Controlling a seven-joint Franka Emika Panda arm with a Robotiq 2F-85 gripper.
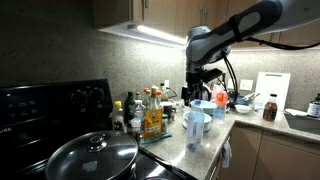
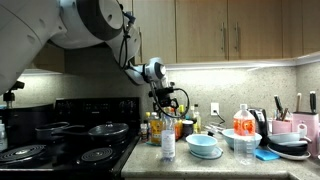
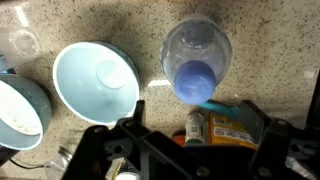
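Observation:
My gripper is open, its two fingers wide apart with nothing between them. In the wrist view, a clear bottle with a blue cap stands just beyond the fingertips. That bottle is upright near the counter's front edge in exterior view 1, below and apart from the gripper. Exterior view 2 shows the clear bottle left of the stacked light-blue bowls. From above, a light-blue bowl lies left of the bottle.
Several sauce and oil bottles crowd the counter beside the stove. A large lidded pan occupies the stove. Another clear bottle with an orange top and a dish area lie right of the bowls. Cabinets hang above.

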